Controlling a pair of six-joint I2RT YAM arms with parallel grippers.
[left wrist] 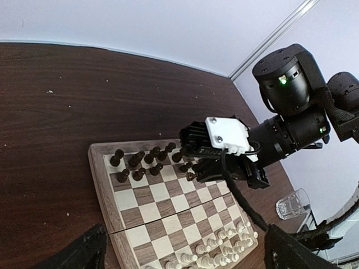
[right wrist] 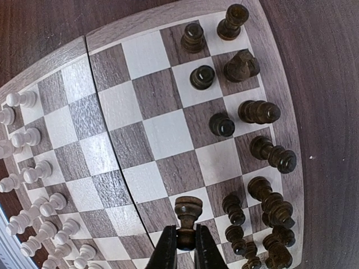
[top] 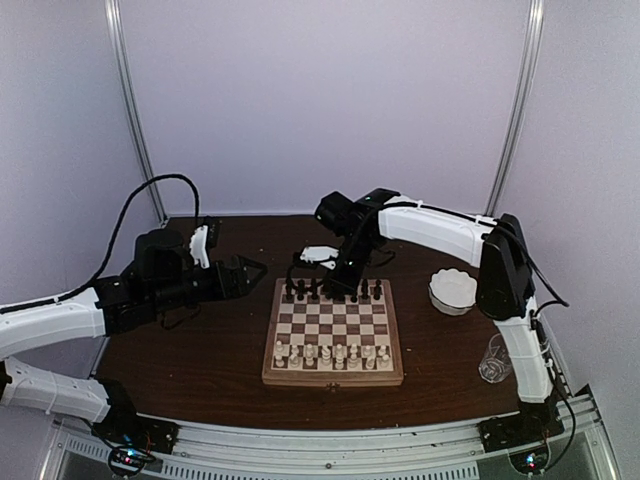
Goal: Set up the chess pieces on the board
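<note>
The wooden chess board (top: 333, 326) lies on the dark table. White pieces (right wrist: 28, 174) stand in two rows along its near side. Dark pieces (right wrist: 258, 112) line the far edge, with several dark pawns in front and an empty stretch in the dark pawn row. My right gripper is shut on a dark pawn (right wrist: 188, 207) above the board, its base toward the squares. The left gripper (top: 262, 272) hangs over the table left of the board, open and empty, its fingers (left wrist: 90, 249) wide apart in the left wrist view.
A white bowl (top: 454, 290) and a clear glass (top: 497, 360) stand right of the board. The table (top: 190, 370) to the left is bare. In the top view the right arm covers part of the dark rows.
</note>
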